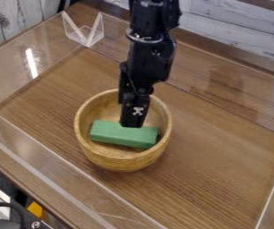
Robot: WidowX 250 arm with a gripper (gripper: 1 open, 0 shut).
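Observation:
A green block (pixel 124 134) lies inside a round wooden bowl (pixel 123 156) at the middle of the table. My black gripper (pixel 136 114) reaches down from the top centre into the back part of the bowl, open, with its fingertips just above and behind the block. Part of the bowl's back inside is hidden by the gripper.
The wooden table is mostly clear, with free room to the right and left of the bowl. A clear plastic V-shaped piece (pixel 84 29) stands at the back left near the wall. A dark cable runs at the bottom left corner.

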